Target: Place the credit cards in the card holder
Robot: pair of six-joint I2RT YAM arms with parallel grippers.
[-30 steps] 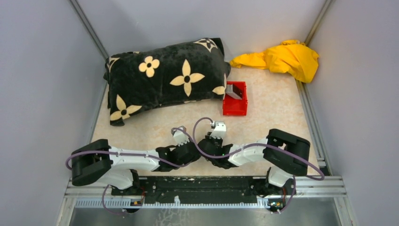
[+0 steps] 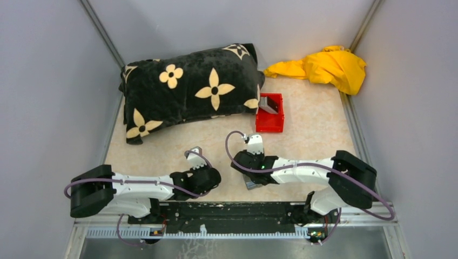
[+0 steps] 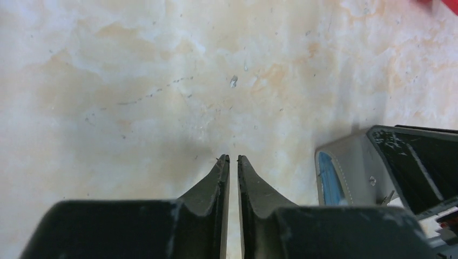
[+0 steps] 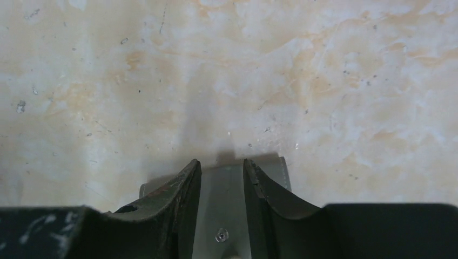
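Observation:
The grey card holder (image 4: 221, 202) lies below my right gripper, whose fingers stand apart over it. In the left wrist view the holder (image 3: 356, 156) shows a blue edge (image 3: 328, 178) at its open side; I cannot tell how many cards are inside. A dark finger of my right gripper hangs over it there. My left gripper is apart from the holder, to its left; a narrow gap separates its fingertips and nothing is between them. From above, only a corner of the holder (image 2: 251, 183) peeks out beneath the right arm.
A red open box (image 2: 270, 125) holding a grey item (image 2: 268, 104) stands at the back. Behind the arms lie a black patterned pillow (image 2: 194, 89) and a yellow cloth (image 2: 335, 67). Bare table stretches between the arms and these things.
My left arm has drawn back to the left, away from the right one. My right arm shifted slightly right, and more of the holder now shows beneath it.

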